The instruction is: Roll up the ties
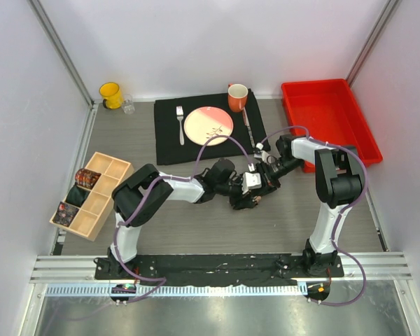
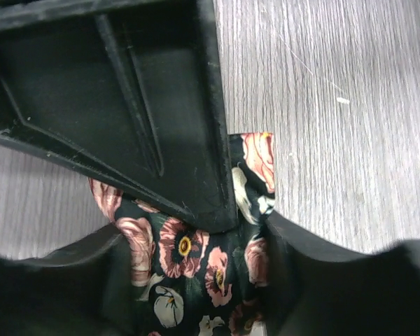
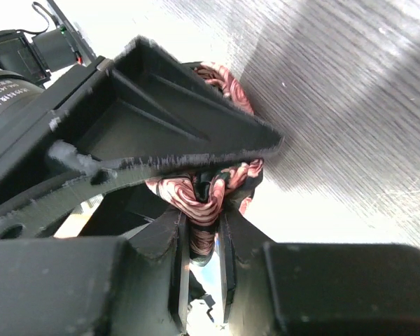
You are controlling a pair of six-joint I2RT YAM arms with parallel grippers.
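Note:
A dark tie with pink and white flowers (image 2: 184,246) stands between the fingers of my left gripper. Those fingers are wide apart and blurred, one at each side edge of the cloth; whether they press on it is unclear. A black finger of the other gripper lies over the tie's top. In the right wrist view, the tie's edge shows as pink-and-black coiled layers (image 3: 203,199). My right gripper is closed on a narrow fold of that coil. From above, both grippers meet closely, with only a little tie (image 1: 256,200) visible.
A wooden tray (image 1: 94,199) on the left holds several rolled ties, with empty compartments beside them. Behind the arms lie a black mat (image 1: 166,150) and a pink plate (image 1: 208,115). A red bin (image 1: 318,101) stands back right. Front table is clear.

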